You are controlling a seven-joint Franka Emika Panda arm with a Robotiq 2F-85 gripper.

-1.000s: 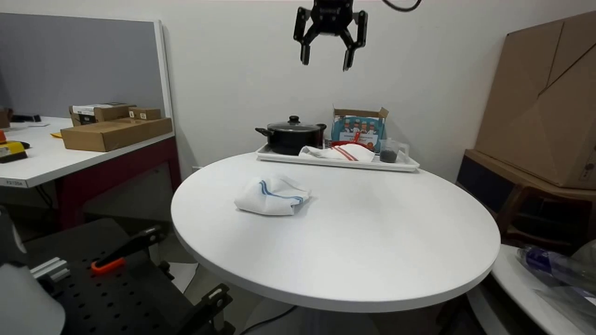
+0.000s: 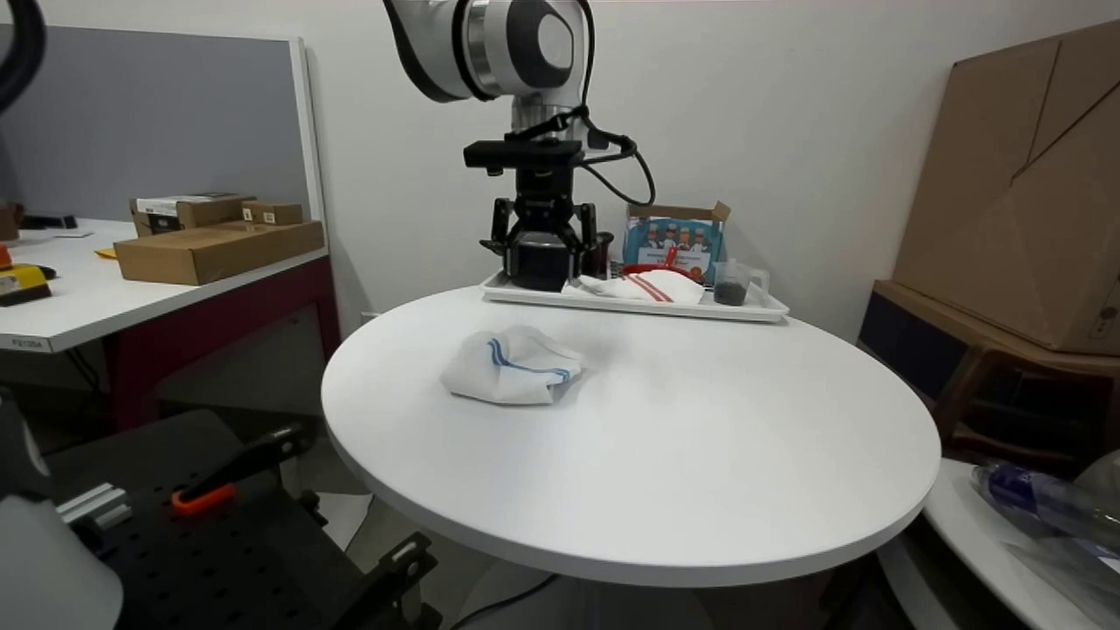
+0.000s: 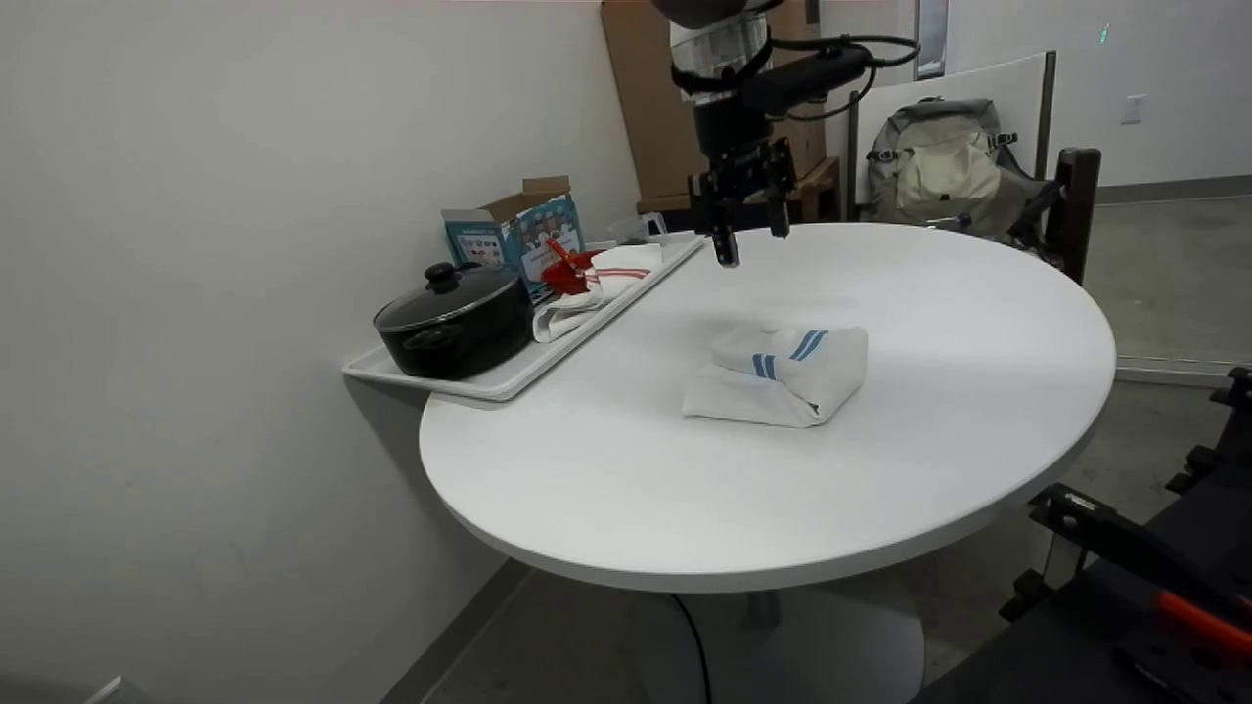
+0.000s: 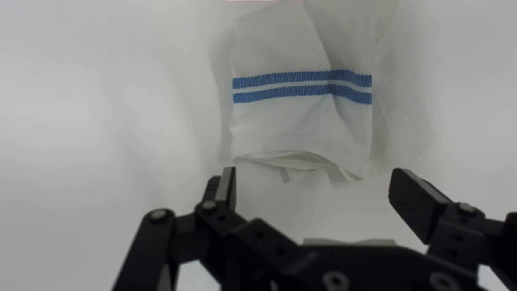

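A crumpled, folded white towel with blue stripes (image 2: 510, 367) lies on the left part of the round white table. From the side, exterior view 2 shows the same towel (image 3: 781, 381) with its folded layers facing the camera. My gripper (image 3: 753, 241) hangs in the air above the table, clear of the towel. In the wrist view the gripper is open, its fingers spread wide. Between and beyond them the towel (image 4: 281, 116) lies below, untouched, with an open fold at its nearer edge.
Along the wall, a white tray (image 3: 516, 381) carries a black lidded pot (image 3: 458, 323), a red-striped towel (image 3: 622, 268), a red item and a picture box (image 3: 546, 235). A clear cup (image 2: 731, 283) stands at the tray's right end. Most of the table's right side is bare.
The gripper has come down from high above the table and shifted left in exterior view 1, where it now overlaps the pot. The blue-striped towel has stayed in place.
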